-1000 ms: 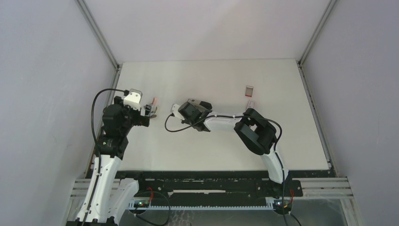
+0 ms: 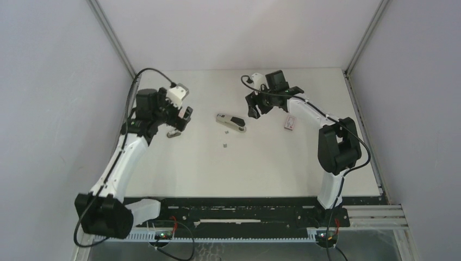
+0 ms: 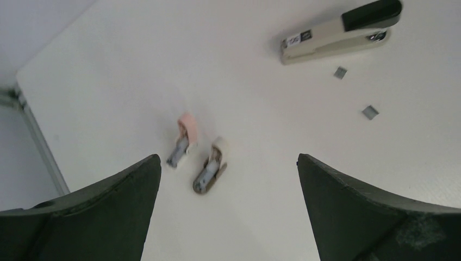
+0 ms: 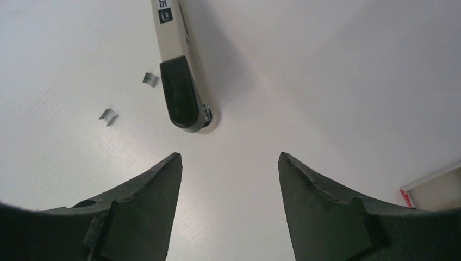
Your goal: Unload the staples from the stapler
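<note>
The beige stapler with a black cap [image 2: 230, 122] lies in the middle of the table, closed as far as shows; it also appears in the left wrist view [image 3: 337, 38] and right wrist view [image 4: 179, 89]. Two small pieces, apparently staple strips [image 4: 107, 117], lie beside it. My left gripper is open and empty above the left side, over two small tools, one pink-handled [image 3: 187, 130], one cream-handled [image 3: 212, 166]. My right gripper stands open to some width above the table just behind and right of the stapler, with nothing between its fingers.
A small red-and-white box [image 2: 290, 123] lies on the right. The edge of an open box [image 4: 435, 187] shows at the lower right of the right wrist view. The front of the table [image 2: 234, 174] is clear.
My left arm has moved toward the back and right. My right arm has moved back and right from over the stapler, uncovering it and the small pieces.
</note>
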